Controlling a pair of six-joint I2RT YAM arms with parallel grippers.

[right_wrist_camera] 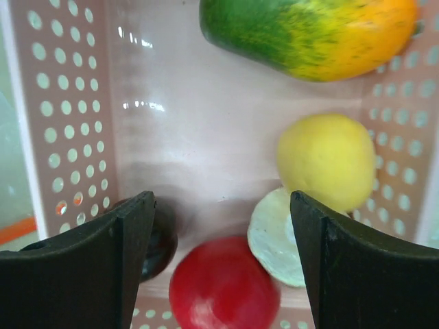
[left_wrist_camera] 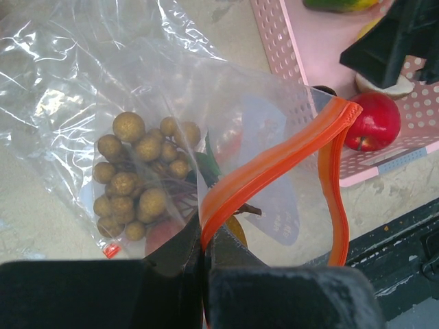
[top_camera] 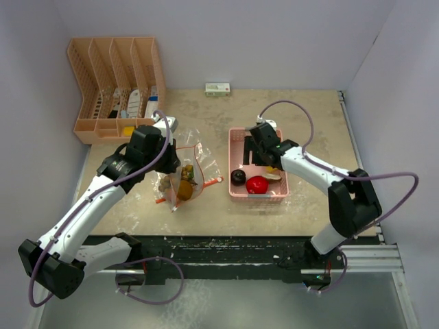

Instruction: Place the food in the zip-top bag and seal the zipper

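Note:
A clear zip bag (left_wrist_camera: pixel 62 75) with an orange zipper (left_wrist_camera: pixel 281 161) lies with its mouth spread apart. Inside it shows a bunch of round brown fruit (left_wrist_camera: pixel 130 178), among other food. My left gripper is shut on the thin edge of the bag's mouth. Over the pink basket (top_camera: pixel 236 147), my right gripper stands open, nothing between its fingers. Below those fingers lie a red apple (right_wrist_camera: pixel 223 284), a dark round fruit (right_wrist_camera: pixel 161 240), a pale round slice (right_wrist_camera: pixel 278 236), a yellow fruit (right_wrist_camera: pixel 326 161) and a green-orange fruit (right_wrist_camera: pixel 309 34).
A peach-coloured divided rack (top_camera: pixel 116 82) stands at the back left with several items in it. At the back wall sits a small white-green box (top_camera: pixel 217 89). Clear table lies in front of the basket, and the dark table edge (top_camera: pixel 226 253) is nearer.

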